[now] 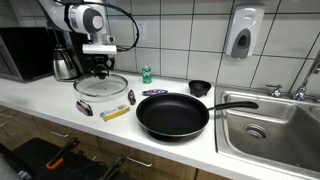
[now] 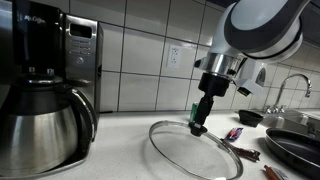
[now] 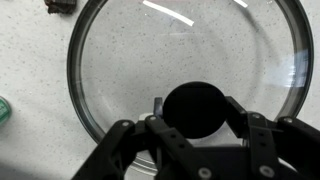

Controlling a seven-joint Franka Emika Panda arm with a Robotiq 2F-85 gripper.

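A round clear glass lid [image 1: 88, 88] with a dark rim is at the left part of the counter, by the wall. Its black round knob [image 3: 194, 106] fills the space between the fingertips in the wrist view, with my gripper [image 2: 201, 120] shut on it from above. The rim [image 2: 160, 152] looks somewhat slanted in exterior view 2. Whether the lid touches the counter is hard to tell. To its right, a large black frying pan [image 1: 173, 117] stands uncovered, its handle pointing toward the sink.
A green can [image 1: 146, 75] and a small black bowl [image 1: 199, 88] stand toward the wall. A yellow item [image 1: 115, 113] and several small things lie between lid and pan. The coffee maker [image 2: 45, 90] is left of the lid; the sink [image 1: 265, 130] is at the right.
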